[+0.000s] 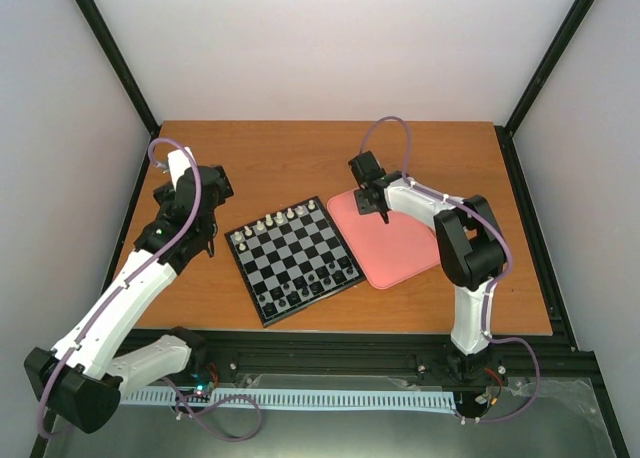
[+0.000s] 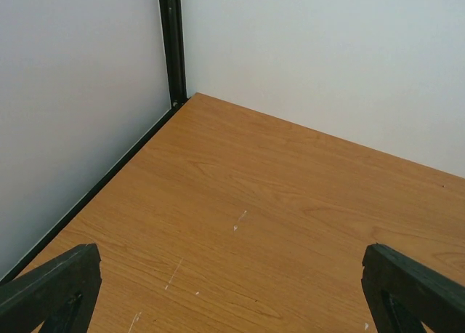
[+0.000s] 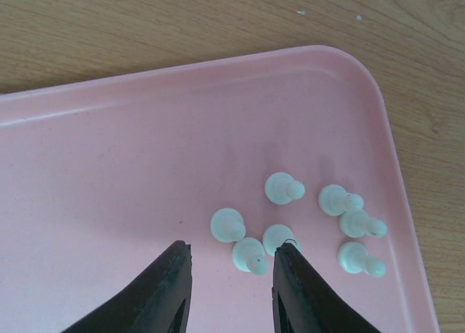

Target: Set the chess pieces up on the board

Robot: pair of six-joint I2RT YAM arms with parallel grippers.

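Observation:
Several white pawns, among them one pawn (image 3: 251, 256), stand in a corner of the pink tray (image 3: 131, 180) in the right wrist view. Just above them, my right gripper is part open with nothing held, one pawn showing in its gap. In the top view the chessboard (image 1: 292, 258) has a row of white pieces (image 1: 275, 219) along its far edge and black pieces (image 1: 308, 286) along its near side. My left gripper stands wide open and empty, over bare table left of the board.
The pink tray (image 1: 400, 248) lies right beside the board. Bare wooden table (image 1: 270, 158) stretches behind the board. Close walls bound the table at the left, back and right.

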